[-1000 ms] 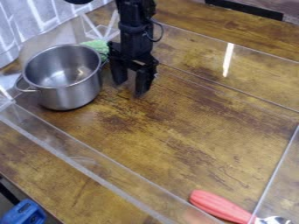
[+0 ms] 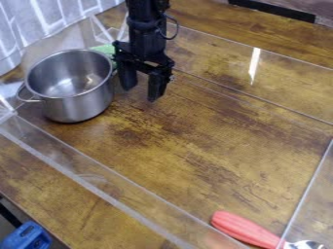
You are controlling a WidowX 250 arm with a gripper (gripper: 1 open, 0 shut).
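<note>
The black robot arm reaches down from the top of the camera view, its gripper (image 2: 140,80) low over the wooden table, just right of a steel pot (image 2: 69,85). The two dark fingers appear apart, with nothing visible between them. A small green item (image 2: 104,50) is partly hidden behind the arm and pot.
A red-handled utensil (image 2: 244,228) lies at the bottom right. A blue object (image 2: 26,237) sits at the lower left corner. Clear plastic edges border the worktop (image 2: 208,136), whose middle and right are bare.
The arm and gripper have shifted slightly upward in the view, away from the tabletop's middle. The pot and other objects look unmoved.
</note>
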